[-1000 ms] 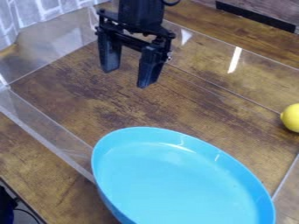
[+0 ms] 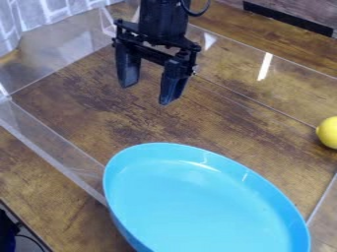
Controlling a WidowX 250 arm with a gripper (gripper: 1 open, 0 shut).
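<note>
My black gripper (image 2: 150, 77) hangs over the bare wooden surface in the upper middle, its two fingers spread apart with nothing between them. Below it, at the bottom of the view, lies a large light-blue oval tray (image 2: 204, 207), empty. A yellow round object (image 2: 328, 132) sits at the right edge, partly out of view, to the right of my gripper and well apart from it.
The wooden floor (image 2: 145, 128) is clear between gripper and tray. Clear plastic walls run along the left and back. Black cables show at the bottom left corner.
My gripper has shifted slightly to the right over the last second, staying open. The tray and yellow object have not moved.
</note>
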